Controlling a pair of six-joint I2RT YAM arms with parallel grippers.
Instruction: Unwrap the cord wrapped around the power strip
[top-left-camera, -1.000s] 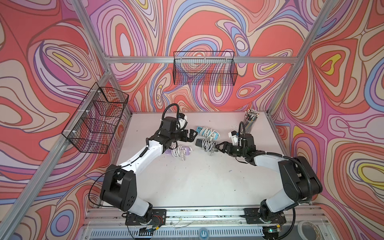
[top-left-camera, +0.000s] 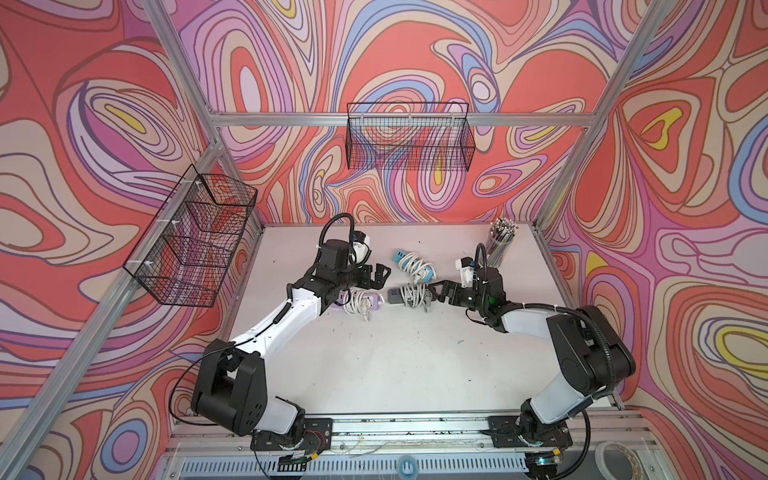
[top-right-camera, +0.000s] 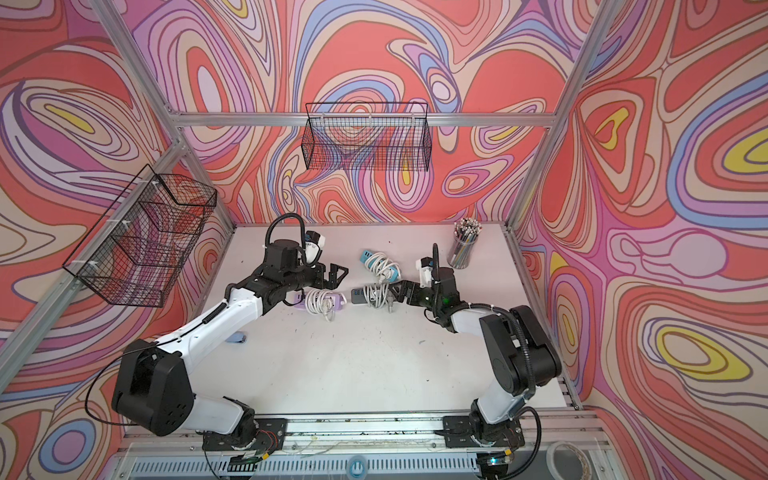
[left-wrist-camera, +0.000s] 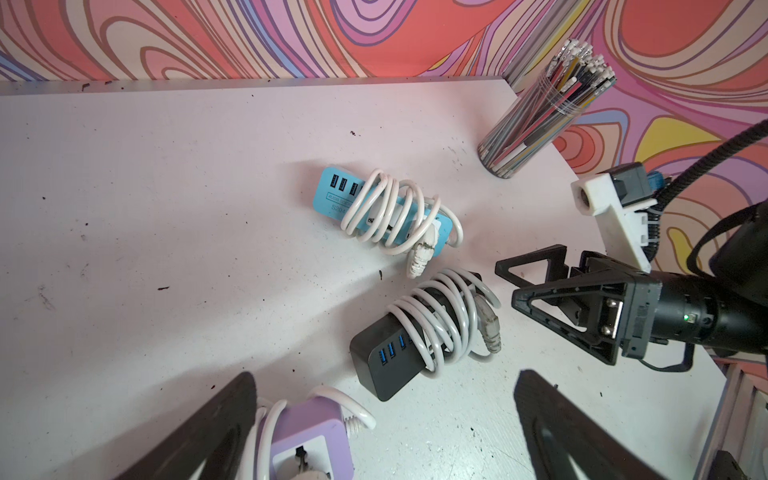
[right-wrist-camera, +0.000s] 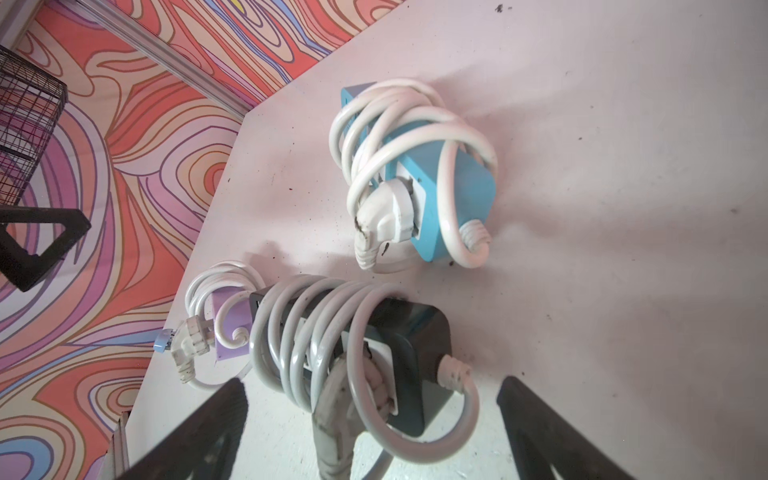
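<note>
A black power strip (left-wrist-camera: 382, 364) lies on the table, grey cord (left-wrist-camera: 440, 320) coiled around its plug-end half. Its plug (right-wrist-camera: 337, 408) sits at that end, and a loop of cord bulges beside it. My right gripper (top-left-camera: 443, 290) is open close to that end, nothing between its fingers. Up and left of the black strip, my left gripper (top-left-camera: 381, 277) stands open and empty above the table. Behind lies a blue power strip (right-wrist-camera: 472, 192) wrapped in white cord. A purple power strip (left-wrist-camera: 308, 424), also cord-wrapped, lies to the left, partly under the left arm.
A clear cup of pencils (left-wrist-camera: 544, 112) stands at the back right. Wire baskets (top-left-camera: 409, 144) hang at the back and left, above the table. The table's front half (top-left-camera: 392, 360) is largely clear.
The black strip has turned slightly and shifted a little toward the front left. My right gripper moved left slightly. My left gripper drew slightly left and toward the front.
</note>
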